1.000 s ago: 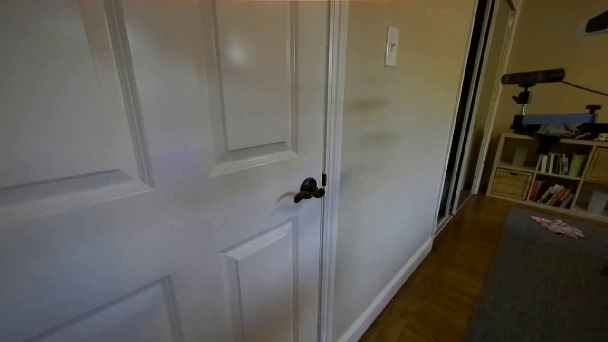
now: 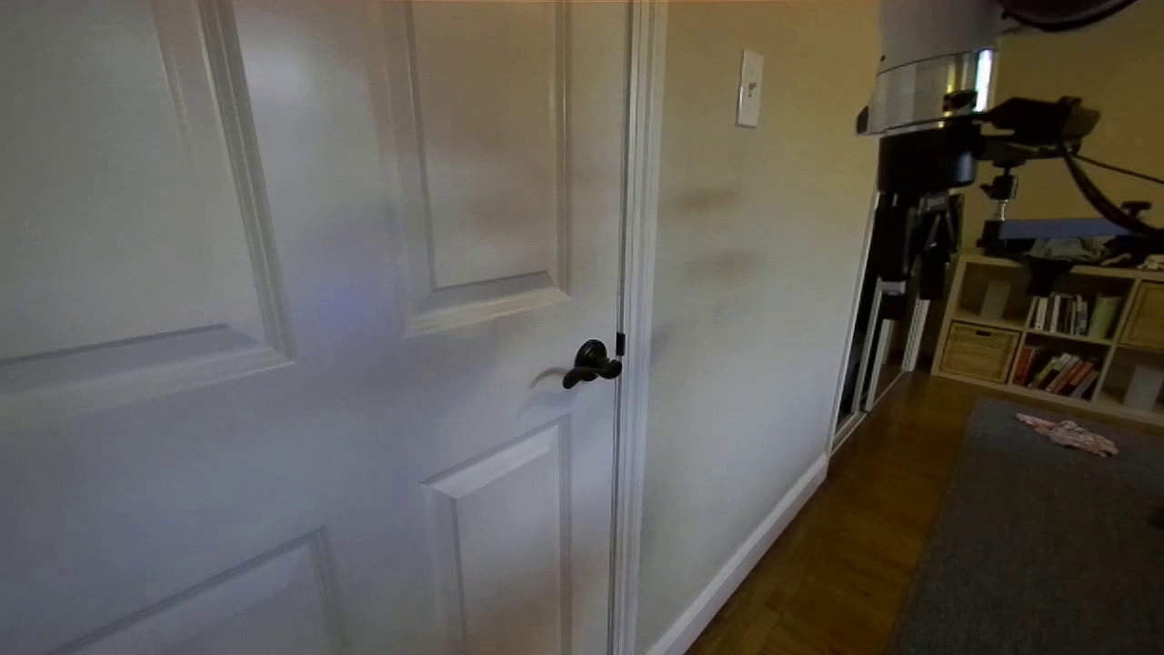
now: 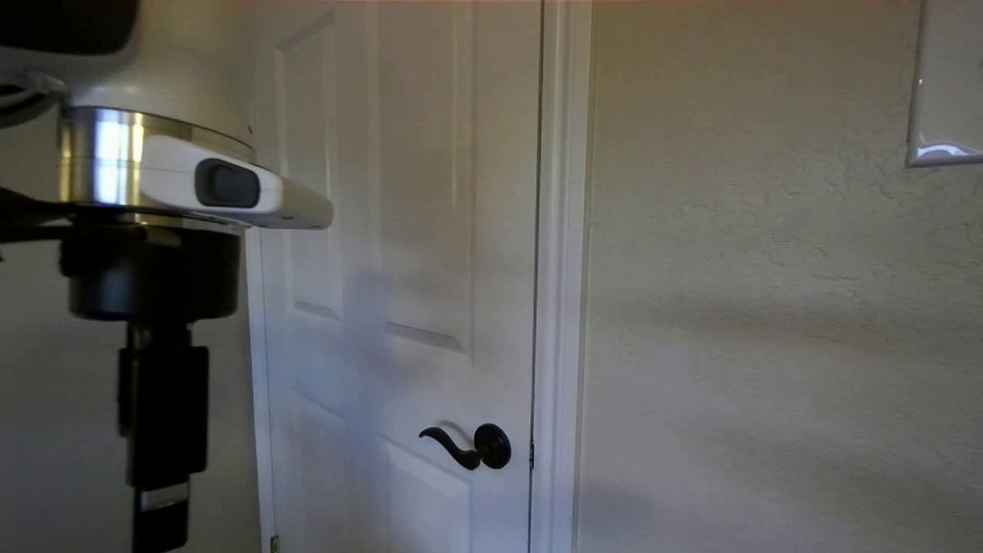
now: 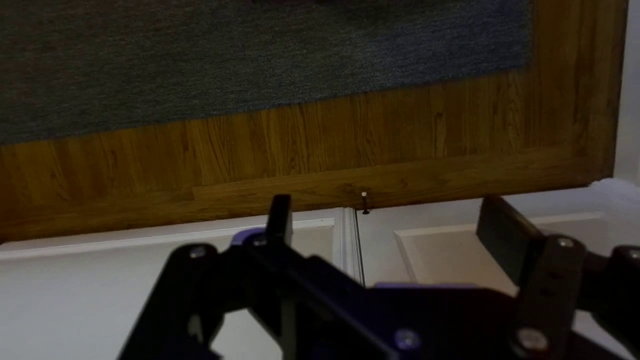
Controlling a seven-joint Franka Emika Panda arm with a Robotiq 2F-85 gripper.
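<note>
A white panelled door (image 2: pixel 338 404) stands shut in its frame, with a dark lever handle (image 2: pixel 592 365) near its right edge. In exterior view 2 the same handle (image 3: pixel 465 446) appears right of the arm, its lever pointing left. My gripper hangs open in the wrist view, its two dark fingers far apart and nothing between them. Beyond them show the lower door and the floor; the handle is not visible there. In exterior view 1 the gripper (image 2: pixel 914 286) points down at the upper right, well apart from the handle.
A light switch (image 2: pixel 749 88) is on the wall right of the door. A grey rug (image 2: pixel 1026 546) covers part of the wooden floor (image 4: pixel 300 150). A low shelf (image 2: pixel 1075 369) with books and baskets stands at the back, and a crumpled cloth (image 2: pixel 1067 433) lies on the rug.
The arm and gripper have come into exterior view 1 from the right, now covering part of the sliding door and the camera mount. The door and its handle look the same.
</note>
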